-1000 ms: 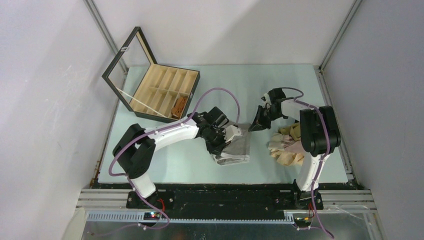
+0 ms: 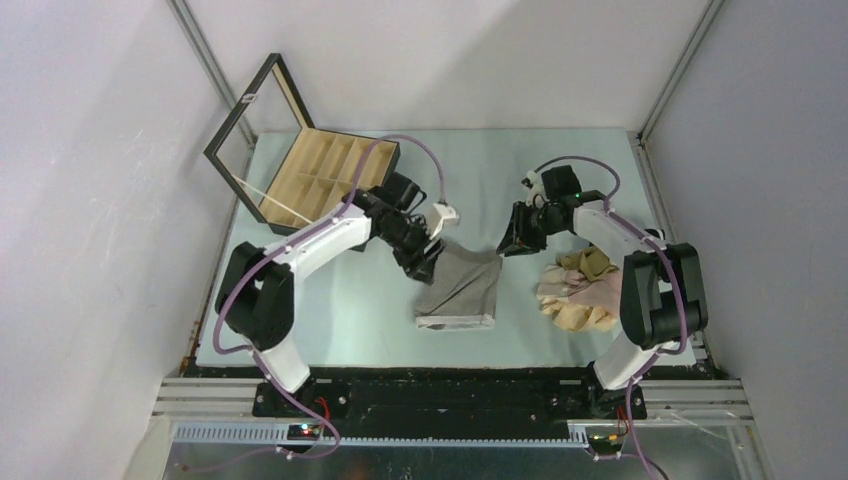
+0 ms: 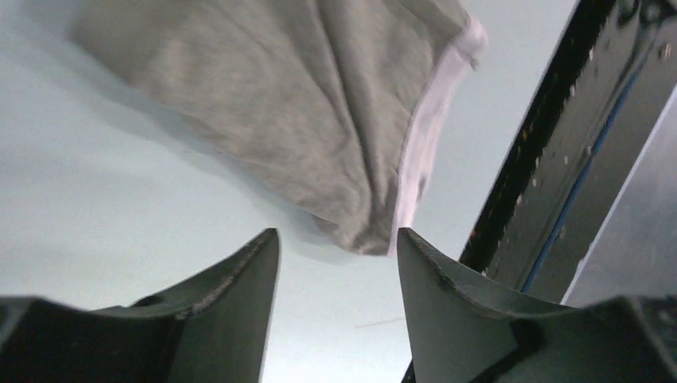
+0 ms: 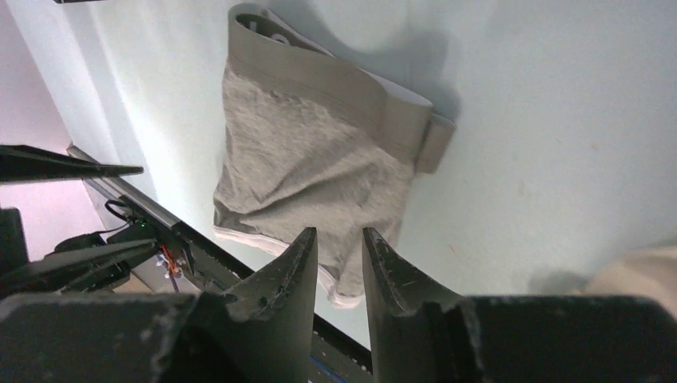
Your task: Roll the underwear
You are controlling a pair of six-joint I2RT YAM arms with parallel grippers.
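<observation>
Grey underwear (image 2: pixel 457 290) (image 3: pixel 303 112) (image 4: pixel 311 159) lies folded in a rough square near the middle of the table, with a pale band along the front edge. My left gripper (image 2: pixel 420 265) hovers at the underwear's back left, open, with nothing between its fingers. My right gripper (image 2: pixel 510 247) is over the back right corner, its fingers part open with a narrow gap between them.
A pile of tan, olive and pink cloths (image 2: pixel 580 300) lies at the right. An open wooden divided box (image 2: pixel 320 175) stands at the back left. The back middle of the table is clear.
My left gripper has risen and moved back from the front edge of the underwear, uncovering more of it. My right arm has lifted and shifted slightly back.
</observation>
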